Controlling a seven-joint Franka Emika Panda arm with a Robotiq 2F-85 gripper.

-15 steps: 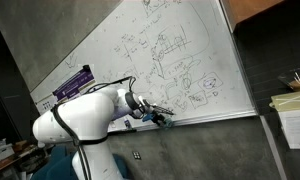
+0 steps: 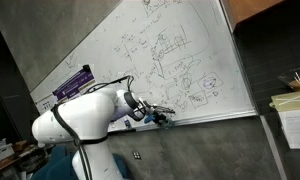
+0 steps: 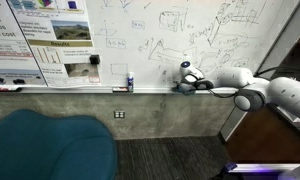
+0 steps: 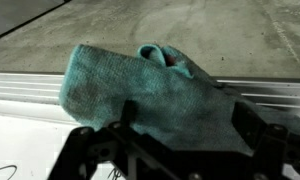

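Observation:
A teal-grey cloth (image 4: 170,100) lies bunched over the metal ledge (image 4: 25,88) of the whiteboard, with a small loop at its edge. My gripper is open right over it, one dark finger on each side, and the cloth spreads between and past the fingers. Whether the fingertips touch the cloth is hard to tell. In exterior view 1 the cloth (image 2: 168,123) shows as a small teal patch by the gripper (image 2: 159,118), low on the whiteboard (image 2: 205,55). In exterior view 2 the gripper (image 3: 184,84) is close to the ledge, coming from the right.
A small bottle (image 3: 131,80) stands on the ledge, left of the gripper. Posters (image 3: 60,45) cover the board's left part. A blue chair (image 3: 55,145) is on the floor at lower left. Below the ledge, the wall (image 3: 170,115) is bare except for an outlet (image 3: 119,114).

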